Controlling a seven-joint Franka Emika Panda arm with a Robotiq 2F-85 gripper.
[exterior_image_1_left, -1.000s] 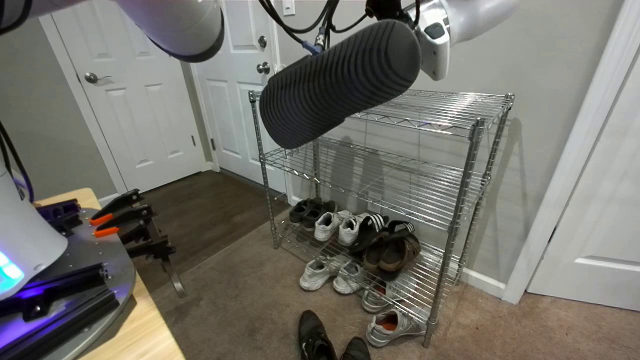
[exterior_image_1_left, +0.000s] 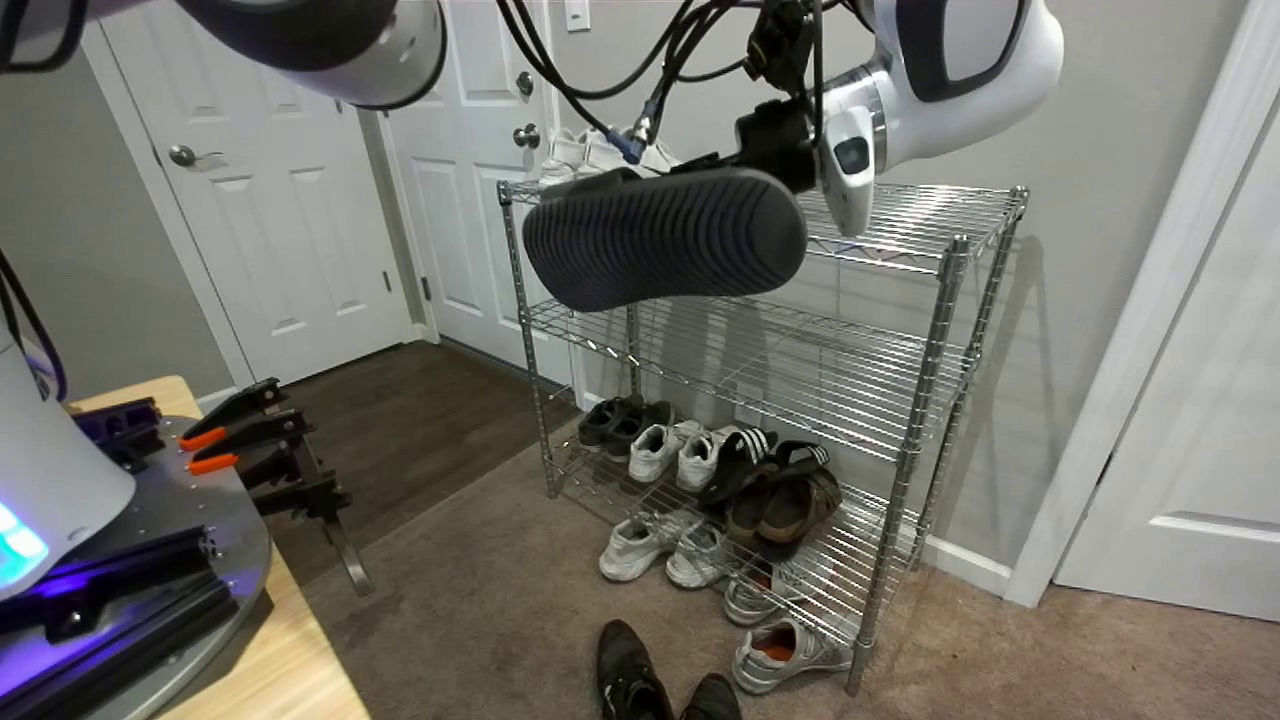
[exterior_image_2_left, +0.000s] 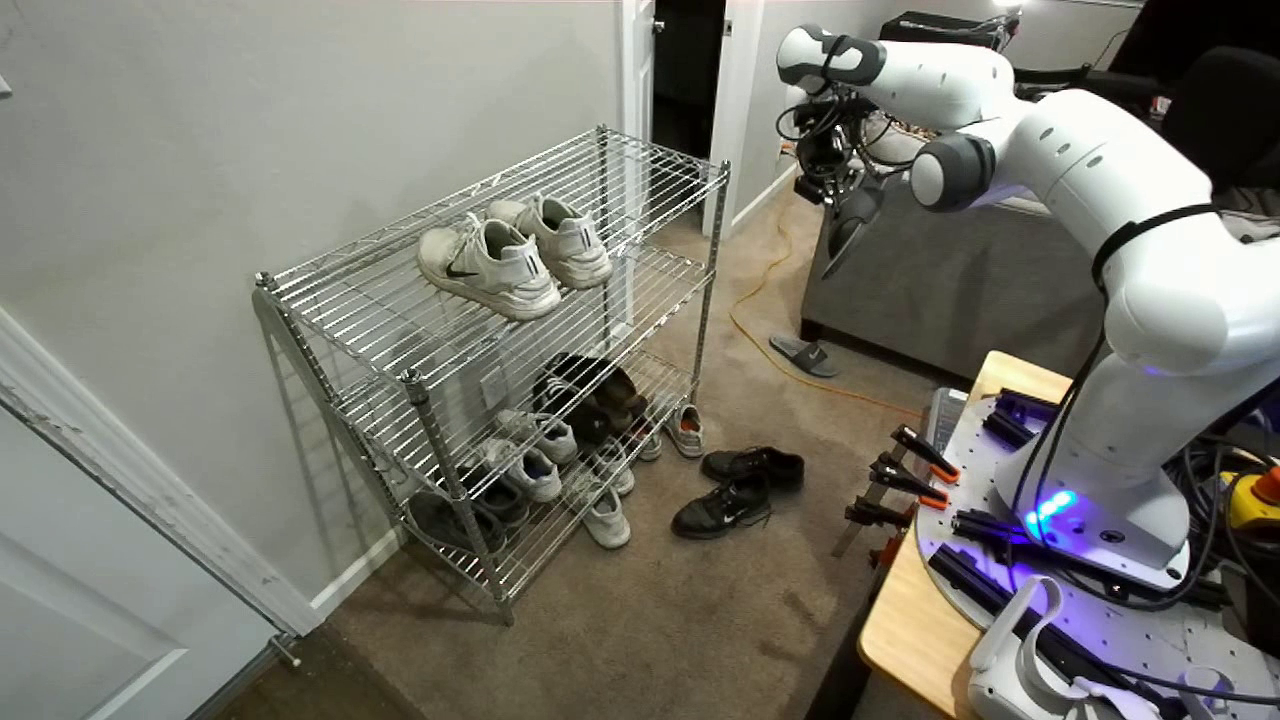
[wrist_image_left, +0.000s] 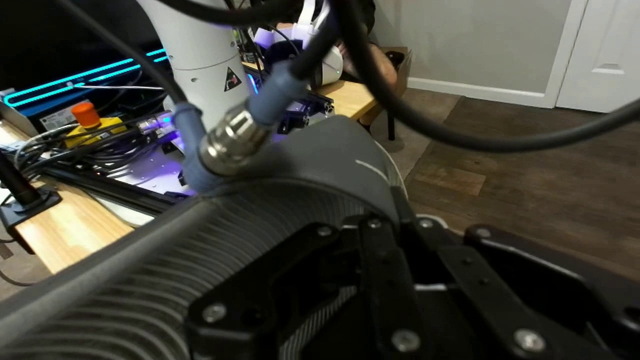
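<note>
A dark grey slide sandal (exterior_image_1_left: 666, 238) with a ribbed sole hangs in the air, its sole turned toward the first exterior camera. My gripper is shut on it, at the strap end of the view where the grey strap (wrist_image_left: 327, 156) arches up. In the second exterior view the held sandal (exterior_image_2_left: 854, 222) dangles below the gripper (exterior_image_2_left: 825, 190), well to the right of the wire shoe rack (exterior_image_2_left: 414, 382). A similar grey slide (exterior_image_2_left: 806, 355) lies on the carpet by the sofa. Parts of the fingers are hidden by the arm and cables.
White sneakers (exterior_image_2_left: 492, 266) stand on the rack's top shelf, whose other part is bare. The middle shelf (exterior_image_1_left: 792, 360) looks empty. Several shoes fill the bottom shelf, and black shoes (exterior_image_2_left: 732, 492) lie on the floor. Clamps (exterior_image_2_left: 912, 474) jut from the table edge.
The sandal has swung from a steep slant to nearly level in the first exterior view, its right end dropping. My gripper and wrist have come lower with it.
</note>
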